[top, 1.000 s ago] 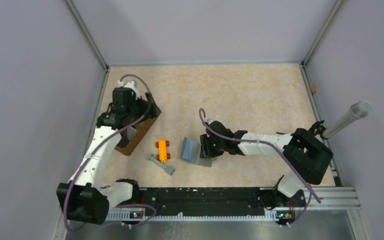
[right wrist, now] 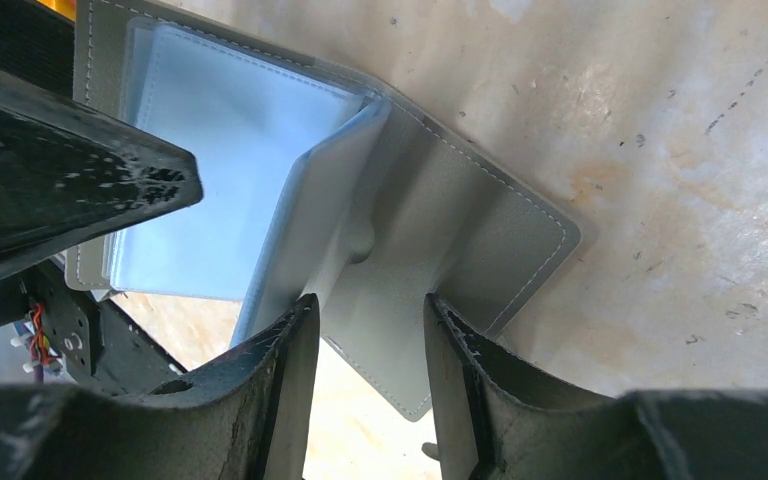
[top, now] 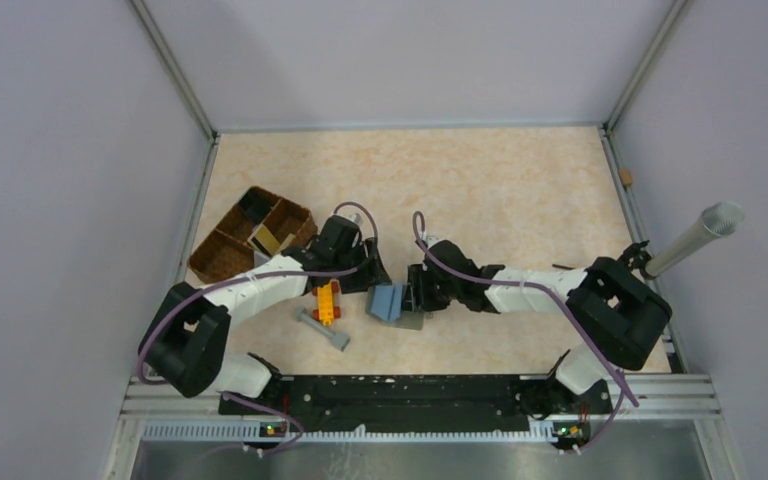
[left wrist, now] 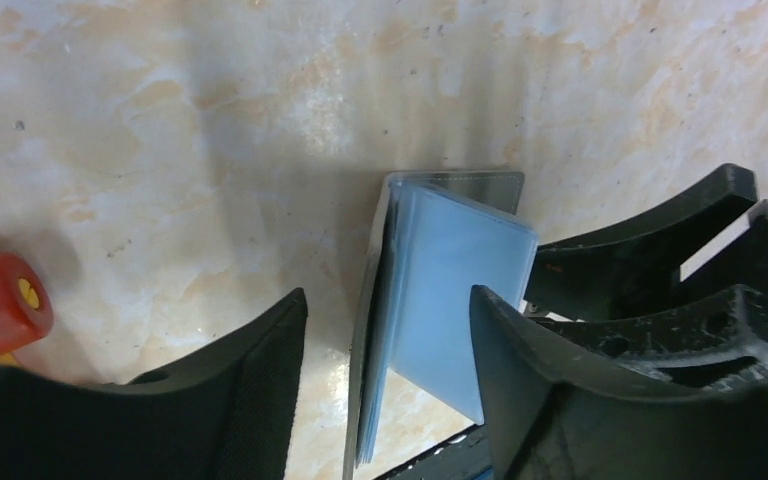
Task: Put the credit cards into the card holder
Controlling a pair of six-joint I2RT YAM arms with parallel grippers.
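Note:
A grey card holder (right wrist: pixel 460 240) with light blue inner sleeves (left wrist: pixel 455 290) lies open on the table at the centre front, between both grippers. My left gripper is part open, its fingers either side of the sleeves and the holder's upright left flap. My right gripper is part open over the holder, its left finger at the raised blue sleeve, the other over the grey panel. Whether either grips anything is unclear. No loose card can be made out clearly.
A divided wicker basket (top: pixel 220 255) with flat items stands back left. A yellow toy car (top: pixel 325 305) and a grey dumbbell-shaped object (top: pixel 320 330) lie left of the holder. The back and right of the table are otherwise clear.
My left gripper has moved from over the basket rightward and down to the holder. My right gripper has shifted slightly right, and the blue sleeves have moved right with it.

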